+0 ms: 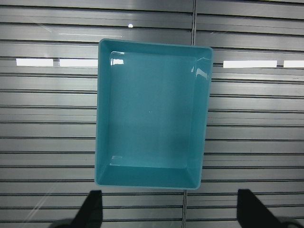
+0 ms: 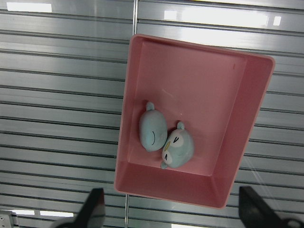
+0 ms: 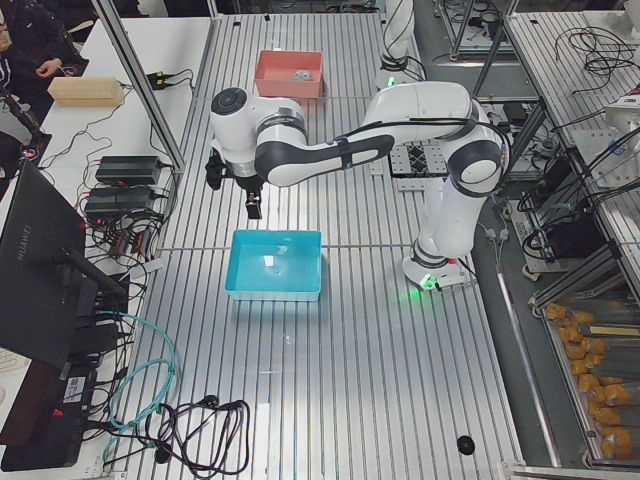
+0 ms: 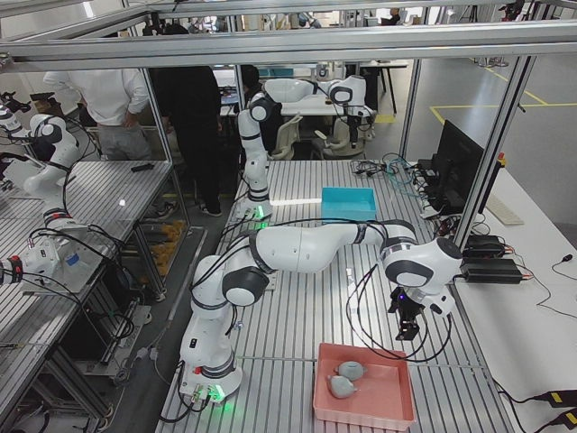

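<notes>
An empty blue bin lies below my left gripper, whose fingers stand wide open at the bottom of the left wrist view. The same bin shows in the camera left view. A pink bin holds two pale blue-grey plush toys: a plain oval one at left and one with a dark-and-yellow face beside it. My right gripper is over this bin, open with nothing between its fingers.
The slatted metal table is mostly clear. Cable coils lie at one corner, and a monitor and black boxes stand along the side. Metal frame rails cross above.
</notes>
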